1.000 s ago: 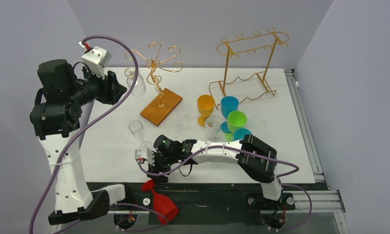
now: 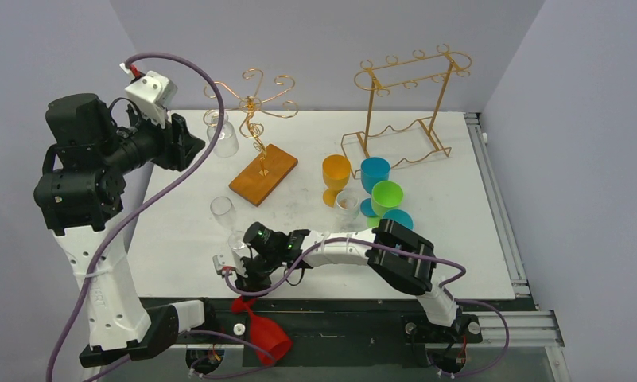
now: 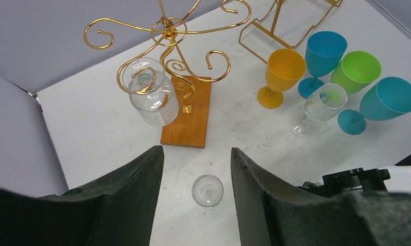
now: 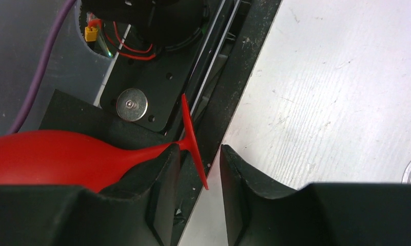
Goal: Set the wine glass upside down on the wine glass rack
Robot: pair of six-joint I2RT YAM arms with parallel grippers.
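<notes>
A red wine glass (image 2: 266,334) lies on its side off the table's front edge. Its thin foot (image 4: 193,146) appears in the gap of my open right gripper, while part of the stem passes behind one finger; contact cannot be made out. High at the left, my left gripper is part open and empty. One gold rack (image 2: 250,103) with curled arms rises from a wooden base (image 2: 265,175), and a clear glass (image 3: 154,97) is at one of its arms. Another gold rack (image 2: 410,79), with rows of hooks, stands empty at the back right.
Orange (image 2: 336,171), blue (image 2: 374,173), green (image 2: 386,196) and teal (image 2: 398,218) goblets crowd around a clear wine glass (image 2: 347,204) mid-table. A clear glass (image 2: 223,210) stands left of centre. The table's right side is otherwise free.
My right arm has shifted slightly left, bringing its gripper nearer the red glass's foot. The left arm has drifted a little left. The glasses and racks stay put.
</notes>
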